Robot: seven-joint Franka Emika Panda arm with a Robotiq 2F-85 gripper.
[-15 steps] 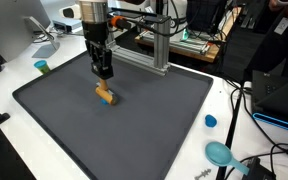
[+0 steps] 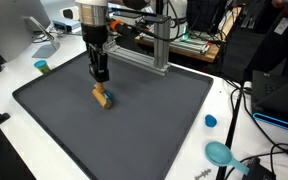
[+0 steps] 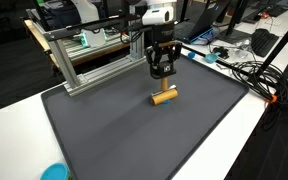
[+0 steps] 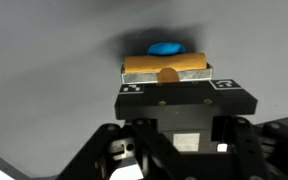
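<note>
A small wooden hammer-like piece hangs head down from my gripper [image 3: 165, 71], with its light-brown head [image 3: 164, 97] crosswise below a short upright handle [image 3: 166, 83]. In the wrist view the fingers are shut on the end of that handle [image 4: 167, 75]. Beyond it stretches the wooden head [image 4: 174, 63], and a blue part [image 4: 166, 48] peeks out along its far side. Exterior view 1 shows the head [image 2: 102, 98] tilted, close to the dark mat. Whether the head touches the mat, I cannot tell.
The grey mat [image 3: 134, 135] is mostly bare around the piece. A blue-topped green container [image 2: 42, 66] stands at the mat's far left corner. Off its right side lie a blue cup-like item [image 2: 210, 121] and a teal round item [image 2: 222, 154]. Dark cables run along the right.
The wooden head has turned and tilted under my gripper, its blue part shifting from the lower side towards the right. My gripper has turned slightly and stays on the handle.
</note>
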